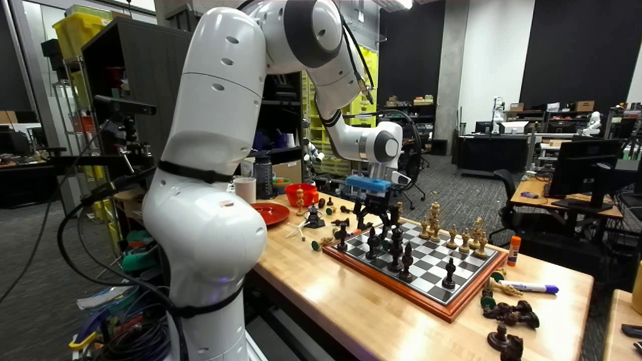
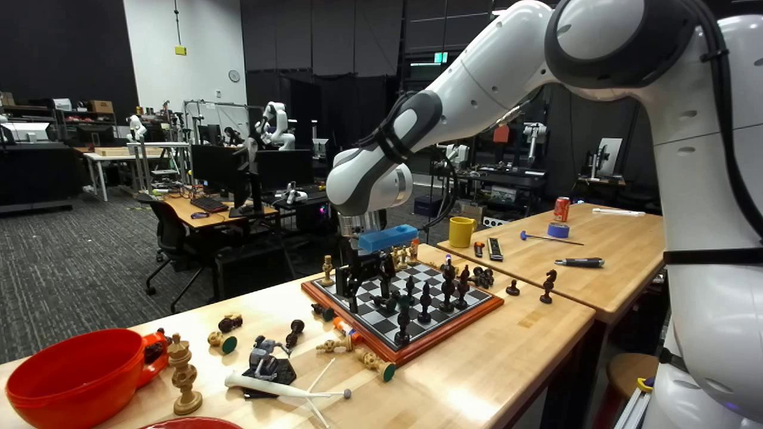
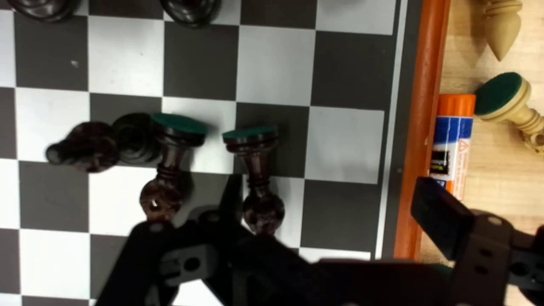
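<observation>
My gripper is open, low over the chessboard (image 3: 347, 145), with one finger above the squares and the other near the wooden border. Two dark chess pieces with green felt bases lie tipped in the wrist view. One dark piece (image 3: 257, 171) is just inside the left finger; the other dark piece (image 3: 173, 163) is outside it. Farther left stands or leans another dark piece (image 3: 91, 145); which, I cannot tell. Exterior view 2 shows the gripper (image 2: 369, 285) at the board's near-left side, beside a fallen dark piece (image 2: 384, 303). Nothing appears gripped.
Upright dark pieces (image 1: 407, 263) and light pieces (image 1: 465, 239) crowd the board. A glue stick (image 3: 454, 137) lies against its border. Loose pieces, a small figure (image 2: 264, 360) and a red bowl (image 2: 75, 375) occupy one table end. The table's front strip (image 2: 458, 364) is bare.
</observation>
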